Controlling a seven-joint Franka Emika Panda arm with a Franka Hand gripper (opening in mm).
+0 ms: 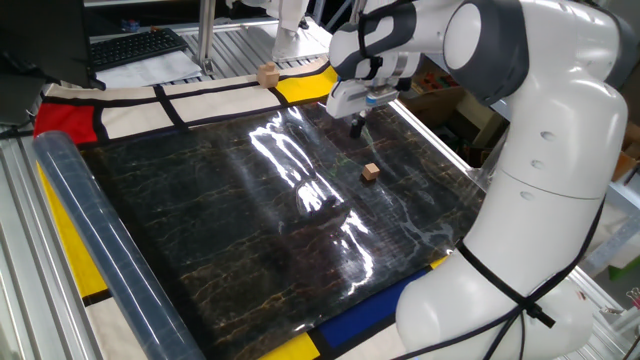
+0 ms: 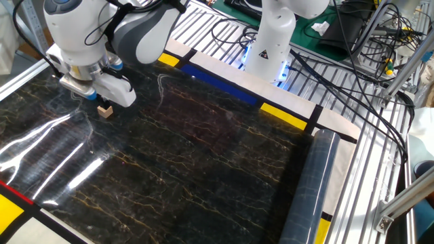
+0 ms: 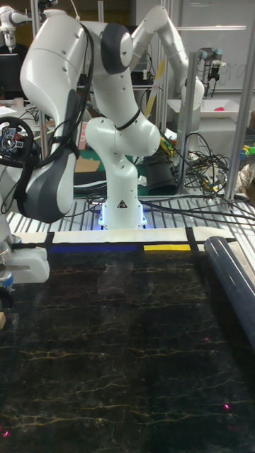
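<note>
A small wooden cube [image 1: 370, 172] lies on the dark marbled sheet [image 1: 220, 220]. In exterior view 1 my gripper [image 1: 357, 127] hangs above the sheet, up and to the left of the cube and apart from it. From exterior view 2, the dark fingers of the gripper [image 2: 102, 102] line up just above the cube [image 2: 105, 112]. Only part of the cube [image 3: 1, 320] shows at the left edge of exterior view 3, below the white hand. The fingers are small and dark, so how far apart they stand is unclear.
A second wooden block [image 1: 267, 75] sits on the cloth border at the back. A clear rolled-up part of the sheet [image 1: 110, 240] runs along one side. Another white arm [image 3: 120, 181] stands past the edge. Most of the sheet is bare.
</note>
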